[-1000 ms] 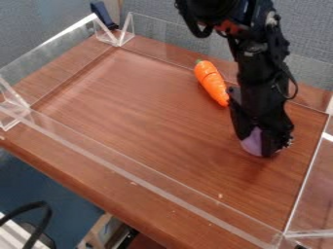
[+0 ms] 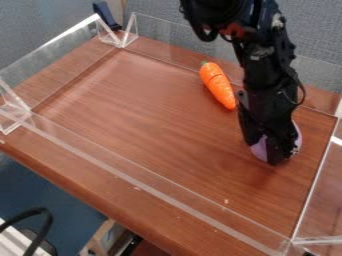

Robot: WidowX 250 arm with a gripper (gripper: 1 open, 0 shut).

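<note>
My black arm reaches down from the top of the view to the right side of the wooden board, where the gripper (image 2: 267, 140) sits low around a purple object (image 2: 289, 142). The object is mostly hidden by the gripper, and whether the fingers are closed on it cannot be told. An orange carrot (image 2: 218, 85) lies to the upper left of the gripper.
Clear plastic walls border the board (image 2: 134, 120). Its left and middle are bare. A blue object (image 2: 107, 16) is outside at the back left. A black cable (image 2: 36, 218) lies at the lower left.
The gripper has shifted very slightly around the purple object; the carrot is unmoved.
</note>
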